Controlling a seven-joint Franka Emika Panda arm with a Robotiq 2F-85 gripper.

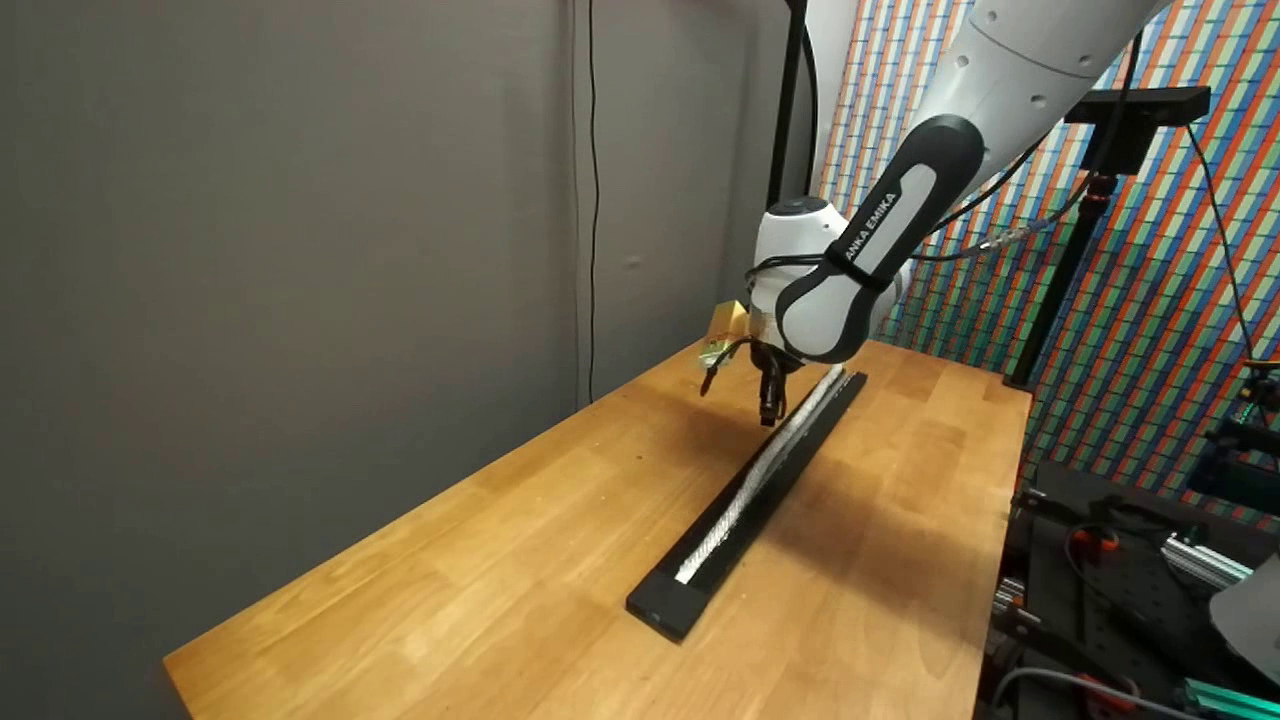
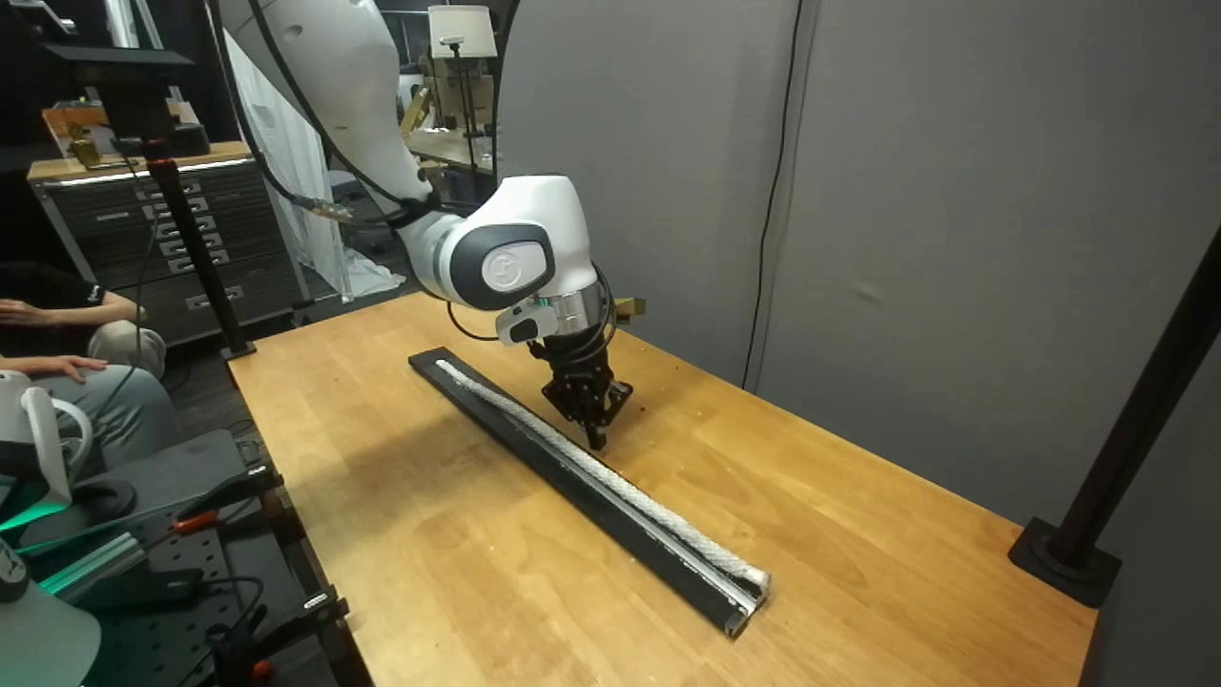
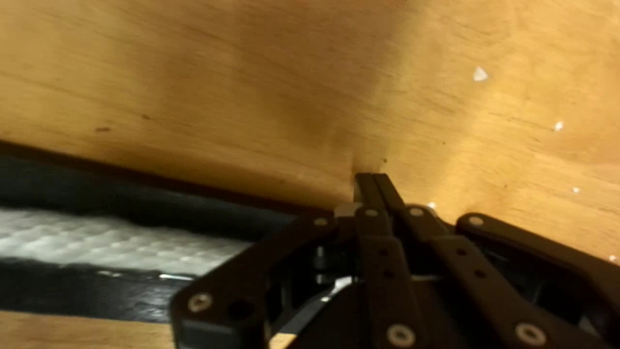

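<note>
A long black channel (image 1: 663, 605) lies on the wooden table, with a white braided rope (image 1: 738, 510) running along it. In exterior view 2, the rope (image 2: 675, 525) runs along nearly the channel's full length. Toward the right end it runs along the far side, leaving a strip of the channel (image 2: 670, 567) bare beside it. My gripper is shut, its fingertips together and nothing showing between them. It points down beside the channel on the wall side, apart from the rope. The wrist view shows part of the rope (image 3: 116, 241), partly hidden behind the gripper.
Small white flecks (image 3: 480, 74) lie scattered on the table. A grey wall (image 1: 360, 300) borders its far side. Black stands (image 2: 1065, 550) rise at the table's corners. Bare table (image 1: 480, 600) spreads in front of the channel in exterior view 1.
</note>
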